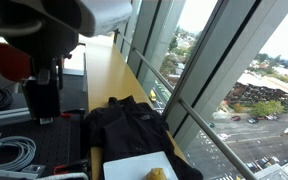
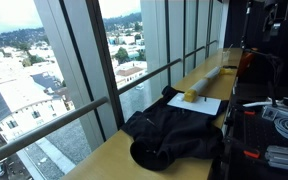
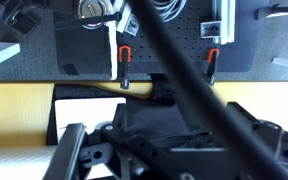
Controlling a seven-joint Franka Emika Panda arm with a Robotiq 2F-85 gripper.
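Observation:
A black garment (image 1: 129,128) lies spread over the wooden ledge beside the windows. On its one end rests a flat white board (image 1: 134,166), with a small yellow object (image 1: 157,174) on top; the second exterior view shows the same yellow object (image 2: 191,96) by the white board (image 2: 206,107). My gripper (image 1: 46,108) hangs over the dark work surface at the left, apart from the garment. Looking down in the wrist view, the gripper is open, its dark fingers spread wide above the black garment (image 3: 149,112). I see nothing held between them.
The wooden ledge (image 1: 106,75) has bare stretches beyond the garment. Beside it, a dark perforated surface (image 3: 171,45) carries coiled cable (image 3: 167,8) and clamps with orange parts. A white roll (image 2: 209,80) lies along the ledge. Window railing (image 2: 144,83) borders the far side. A dark cable crosses the wrist view.

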